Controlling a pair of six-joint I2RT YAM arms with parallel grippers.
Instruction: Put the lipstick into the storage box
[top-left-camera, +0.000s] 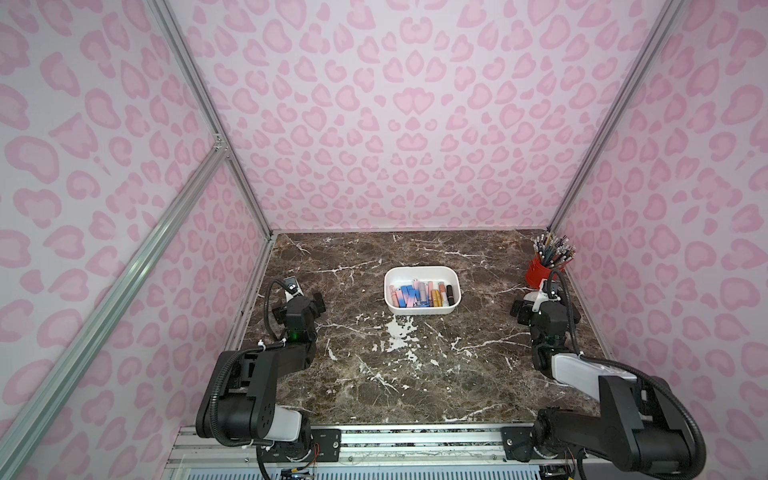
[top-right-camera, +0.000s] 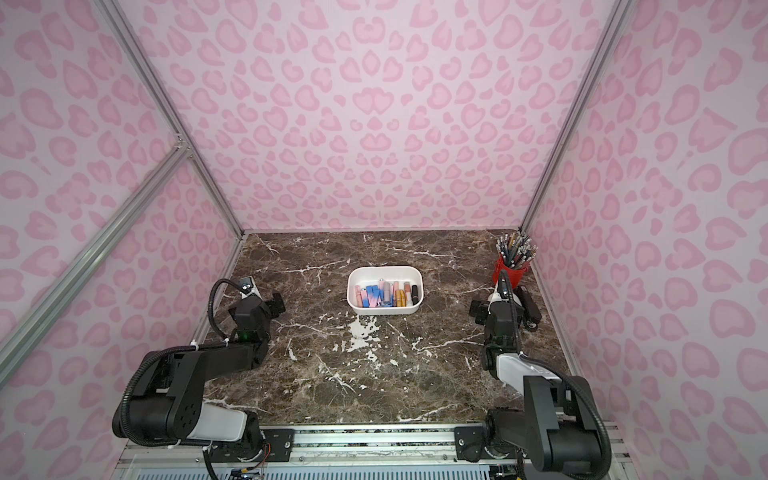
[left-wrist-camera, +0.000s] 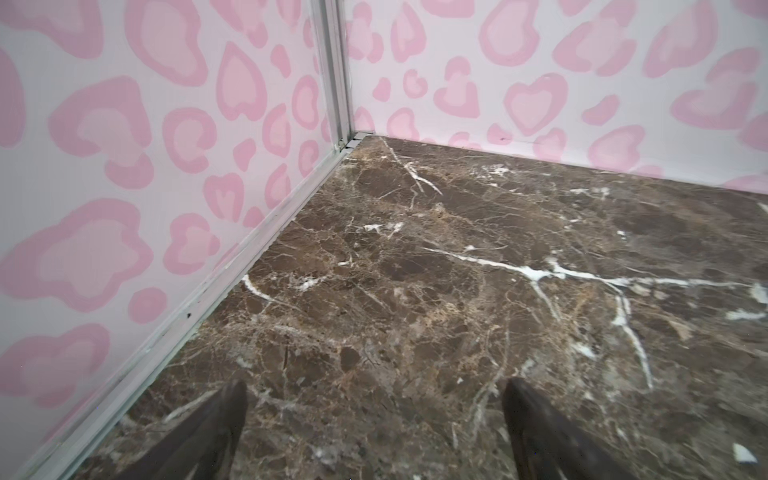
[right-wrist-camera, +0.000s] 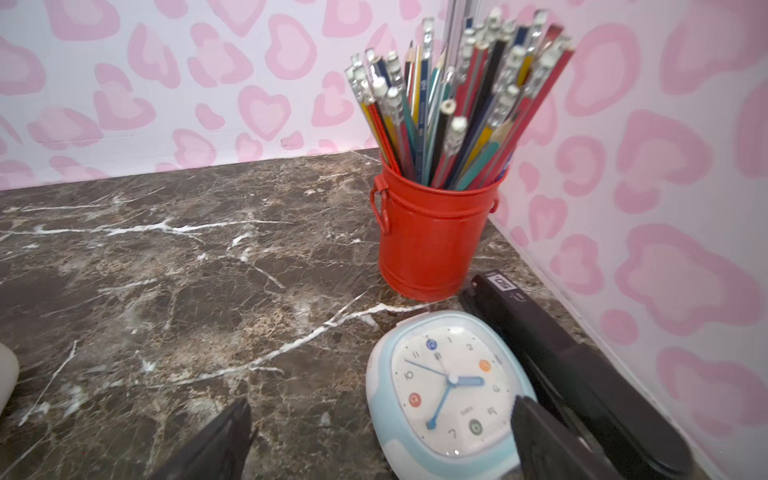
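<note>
A white storage box stands at the middle of the marble table, holding several lipsticks in pink, blue, tan and black. My left gripper is open with nothing between its fingers, low at the table's left side, away from the box. My right gripper is open at the right side, its fingers just before a blue-and-white clock, with nothing held. No lipstick shows outside the box.
A red cup of pencils stands at the back right, with a black object beside the clock along the right wall. The table is clear around the box. Pink-patterned walls close the sides and back.
</note>
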